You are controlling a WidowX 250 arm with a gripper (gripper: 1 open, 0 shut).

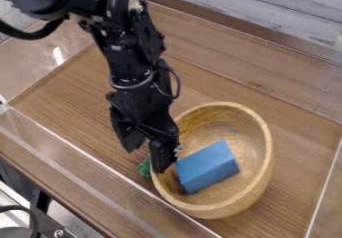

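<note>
The black gripper (pixel 144 146) hangs open at the left rim of a wooden bowl (pixel 254 182), low and close to a small green object (pixel 146 170) on the table. The green object lies just outside the bowl, partly hidden. A blue block (pixel 207 167) rests inside the bowl.
The wooden table (pixel 60 97) is clear to the left and behind. A pale edge runs along the front left, with a dark cable below it. A whitish surface lies at the back right.
</note>
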